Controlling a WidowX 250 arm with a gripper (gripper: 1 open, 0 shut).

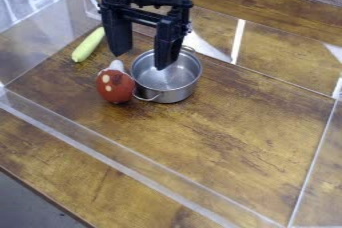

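Note:
My black gripper (142, 48) hangs open at the upper centre, above a steel pot (181, 77) and a red toy (115, 87). Its two fingers are spread apart, one over the toy's side and one over the pot, and nothing shows held between them. The red toy, with pale spots, sits just left of the pot. The toy's white stem is partly hidden.
A pale green elongated object (88, 46) lies at the upper left. The wooden table (214, 162) is clear across the front and right. Transparent panels edge the workspace.

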